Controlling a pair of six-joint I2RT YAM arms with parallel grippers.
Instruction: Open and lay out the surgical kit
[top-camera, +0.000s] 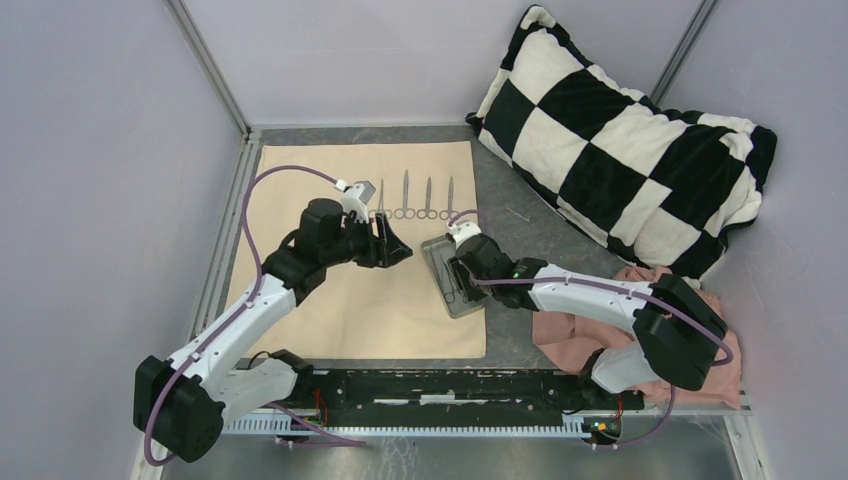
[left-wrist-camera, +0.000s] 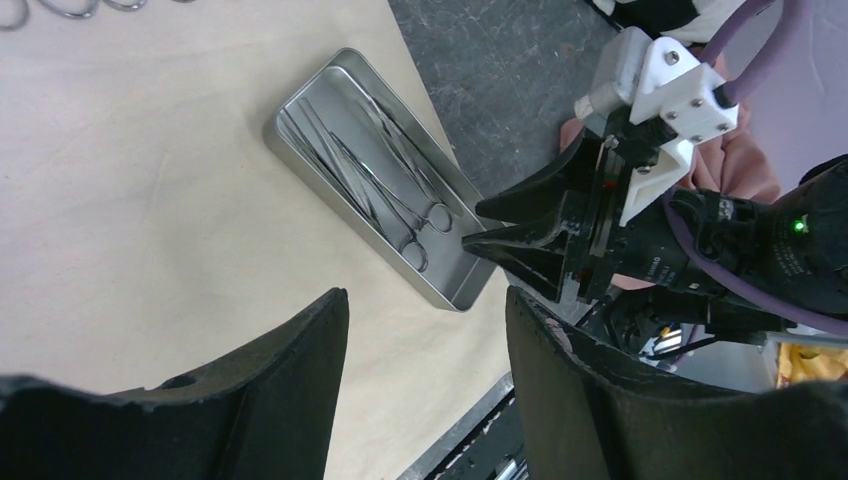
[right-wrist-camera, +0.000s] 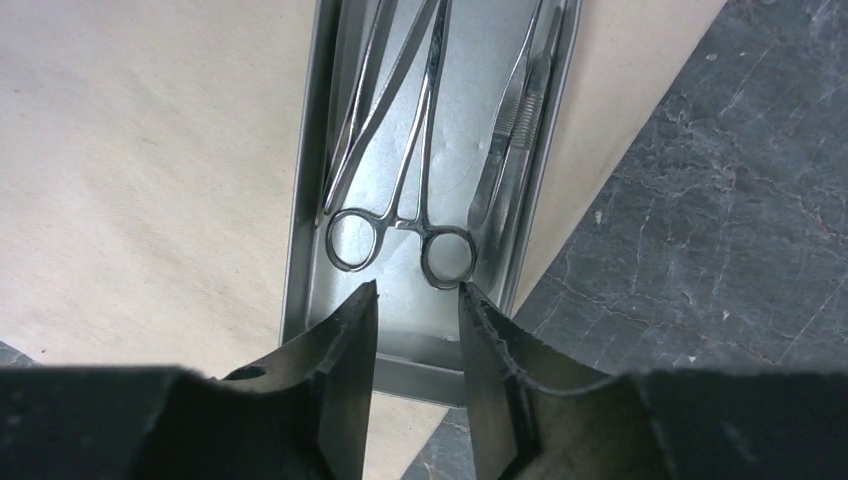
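Note:
A steel tray (top-camera: 435, 250) (left-wrist-camera: 318, 180) on the beige cloth holds several instruments, among them ring-handled scissors or clamps (right-wrist-camera: 425, 150) and tweezers (right-wrist-camera: 530, 110). A row of ring-handled instruments (top-camera: 405, 200) lies above it on the cloth. My right gripper is over the tray's near end, fingers partly apart, nothing seen between their tips, just short of the rings. My left gripper (top-camera: 385, 242) stands open over the cloth, left of the tray, empty.
A checkered pillow (top-camera: 620, 150) fills the back right. A pink cloth (top-camera: 560, 330) lies under the right arm at front right. The cloth's left part (top-camera: 290, 170) is mostly clear at the back; grey table (top-camera: 510, 340) shows around it.

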